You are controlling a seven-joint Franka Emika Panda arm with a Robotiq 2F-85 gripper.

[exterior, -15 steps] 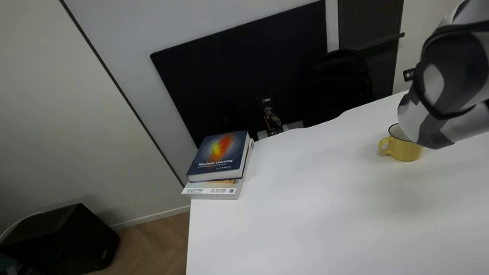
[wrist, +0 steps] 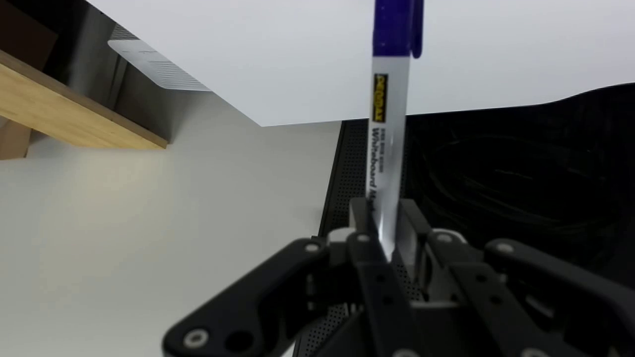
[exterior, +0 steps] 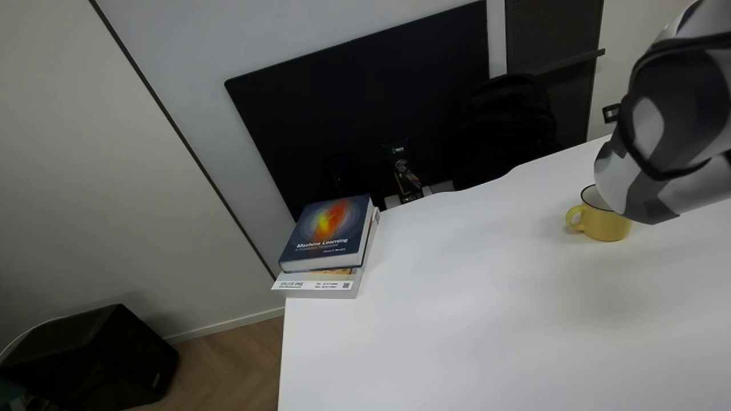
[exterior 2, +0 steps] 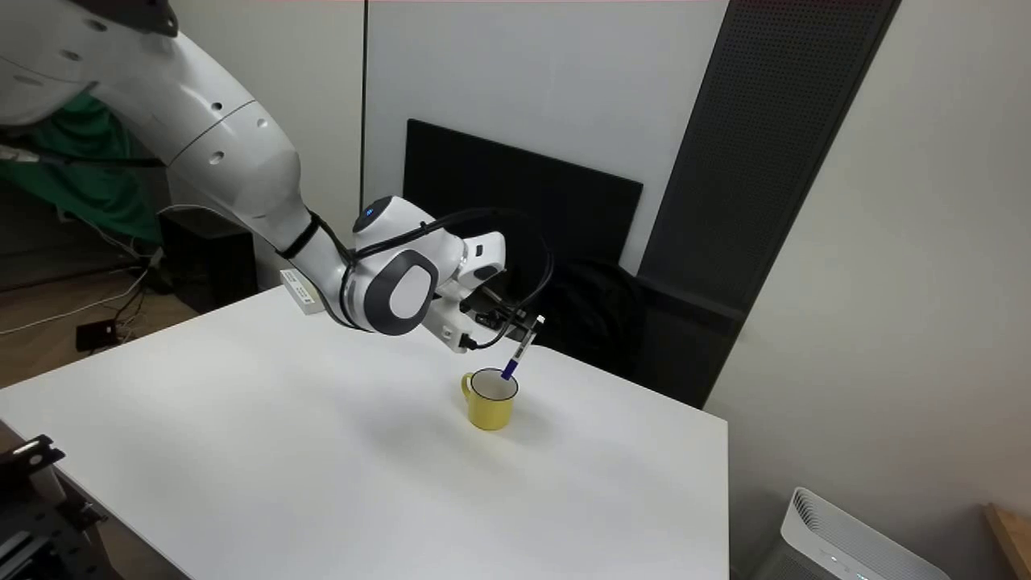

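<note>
A whiteboard marker point(wrist: 388, 113) with a purple-blue cap and a white barrel is pinched between the fingers of my gripper, which is shut on it. In exterior view 2 the marker point(exterior 2: 523, 348) slants, its capped end lowest, at the mouth of a yellow mug point(exterior 2: 490, 410). Whether the cap is inside the rim or just in front of or above it, I cannot tell. Upright on the white table, the mug point(exterior: 601, 225) also shows in exterior view 1, its right side partly covered by the arm. My gripper and the marker are hidden there.
Two stacked books point(exterior: 327, 236) lie at the table's far left corner in exterior view 1. A black backpack point(exterior: 510, 123) and a dark panel point(exterior: 370, 103) stand behind the table edge. Most of the white tabletop point(exterior 2: 387, 483) around the mug is bare.
</note>
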